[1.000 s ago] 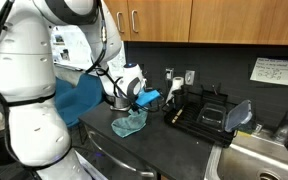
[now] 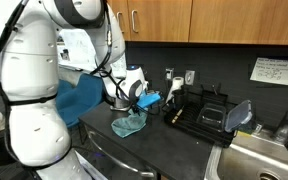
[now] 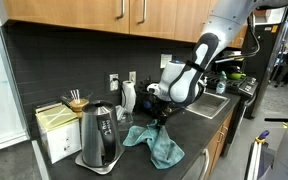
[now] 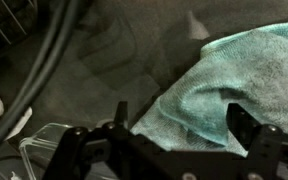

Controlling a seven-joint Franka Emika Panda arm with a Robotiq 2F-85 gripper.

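Observation:
A crumpled teal cloth lies on the dark counter, filling the right side of the wrist view. In the second exterior view the same cloth spreads towards the counter's front edge. My gripper is open above the cloth, its two black fingers apart and a fold showing in the gap. From the side, the gripper points down close over the cloth's far part. Whether the fingertips touch the fabric cannot be told.
A metal kettle-like appliance stands beside the cloth, with a white box next to it. A black dish rack and the sink lie to the right in the first exterior view. Bare counter lies between.
My gripper and wrist have shifted very slightly to the right and down in the first exterior view. The cloth looks unmoved.

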